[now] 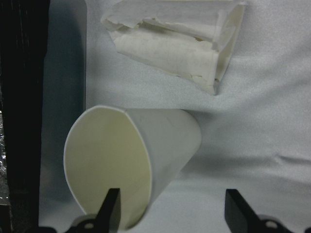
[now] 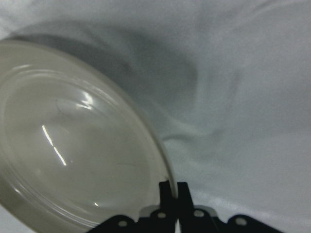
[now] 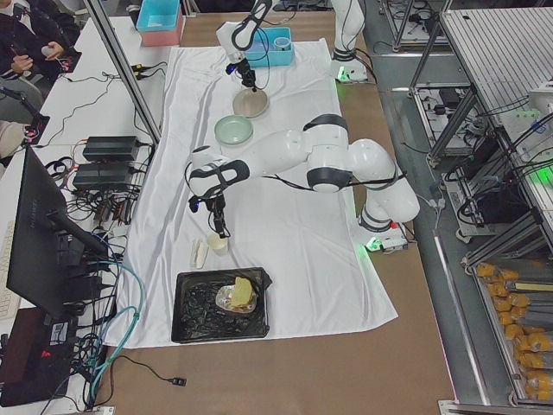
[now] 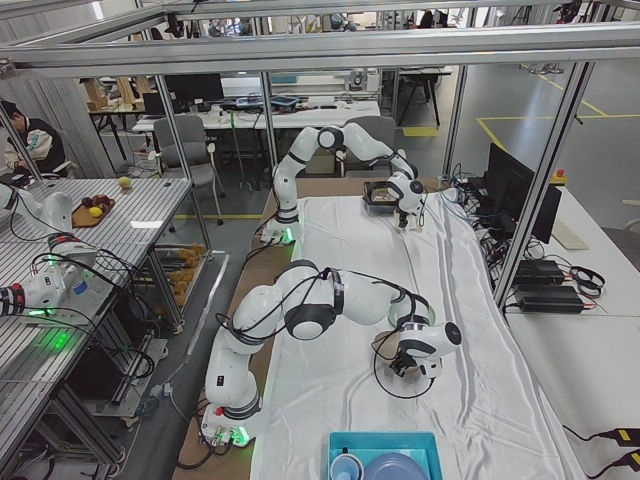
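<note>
A white paper cup [image 1: 170,141] stands on the cloth, beside crumpled white paper pieces [image 1: 165,53] and a black tray [image 3: 207,320] holding foil and a yellow item [image 3: 242,292]. My left gripper [image 3: 222,231] hangs just over the cup; in the left wrist view its open fingertips [image 1: 233,204] flank the cup's near side, with nothing held. My right gripper is shut on the rim of a beige plate [image 2: 77,136], seen in the camera left view near the far end of the cloth.
A green bowl [image 3: 233,129] sits mid-cloth beside the beige plate. A blue bin [image 4: 385,445] with dishes stands at the right arm's end. The cloth between the green bowl and the paper cup is largely clear, under the left arm.
</note>
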